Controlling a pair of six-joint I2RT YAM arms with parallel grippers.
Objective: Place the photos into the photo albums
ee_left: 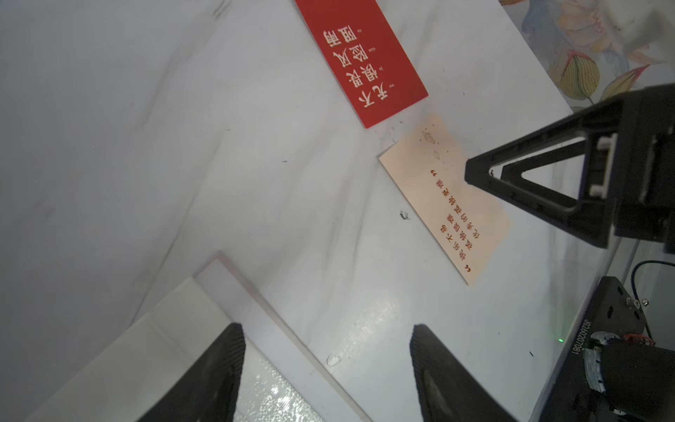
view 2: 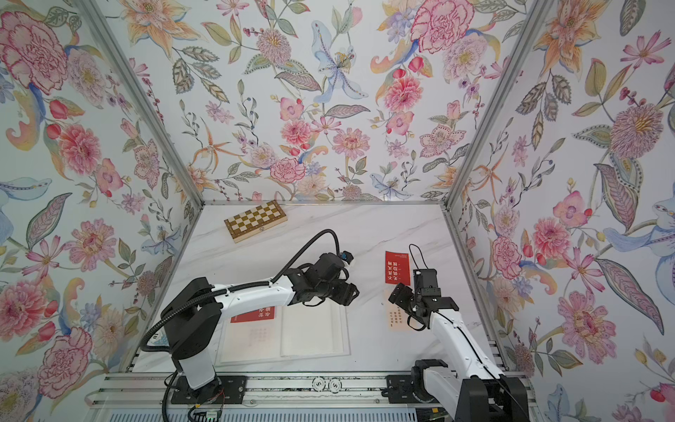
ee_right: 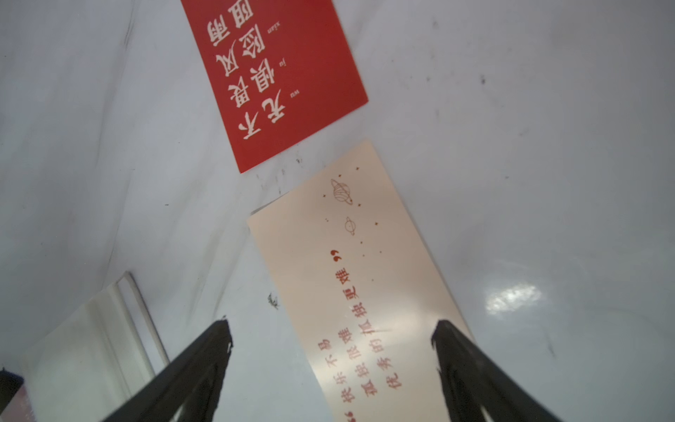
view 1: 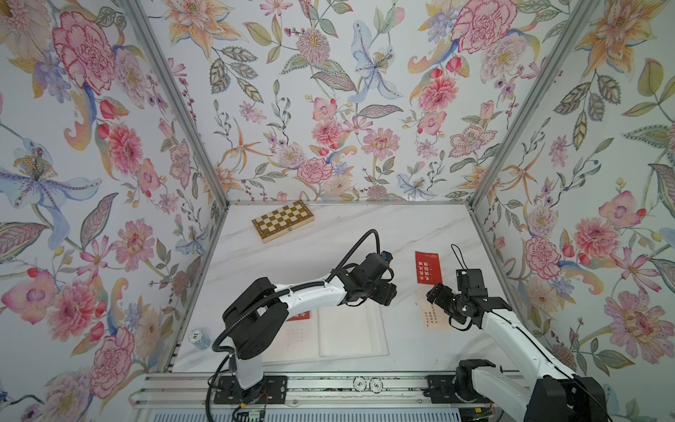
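Note:
An album (view 1: pixel 351 337) lies open at the front middle; in its left part, a red photo (view 2: pixel 249 316) shows, partly covered by the left arm. At the right lie a red photo (ee_right: pixel 288 84) with white characters and, in front of it, a cream photo (ee_right: pixel 351 274) with orange characters. My left gripper is open and empty over the album's right side, seen in the left wrist view. My right gripper stands open above the cream photo, nothing between its fingers.
A wooden chessboard (view 1: pixel 282 220) sits at the back left. A clear object (view 1: pixel 199 339) is at the front-left edge. The back middle of the table is clear. Walls surround the table on three sides.

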